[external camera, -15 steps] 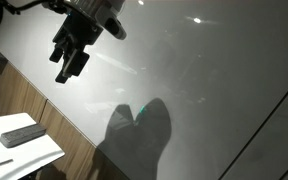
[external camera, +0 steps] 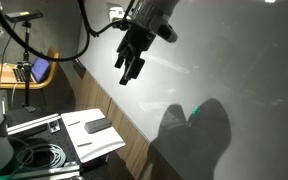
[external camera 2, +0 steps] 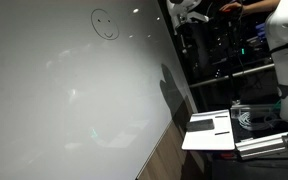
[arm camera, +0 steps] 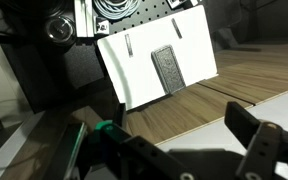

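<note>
A dark grey eraser-like block [external camera: 98, 125] lies on a white sheet or board [external camera: 106, 143] low in exterior view 1. Two thin pens lie on the same sheet: one pen [arm camera: 129, 44] left of the block in the wrist view, another pen [arm camera: 176, 27] above it. My gripper [external camera: 131, 70] hangs well above and apart from the block [arm camera: 168, 68], in front of the large whiteboard [external camera: 224, 60]. Its fingers [arm camera: 106, 148] are spread wide in the wrist view, with nothing held between them. A small smiley face [external camera 2: 105, 24] is drawn on the whiteboard, high in exterior view 2.
Coiled pale cable [external camera: 46, 157] lies beside the sheet, near the arm's base. Wood panelling [arm camera: 184, 110] runs below the whiteboard. A chair [external camera: 34, 75] stands at the far left. The space in front of the whiteboard is otherwise clear.
Exterior view 1 itself has shifted: whiteboard, sheet, block and gripper all appear farther right and smaller, and more of the room's left shows. The gripper stays empty above the sheet.
</note>
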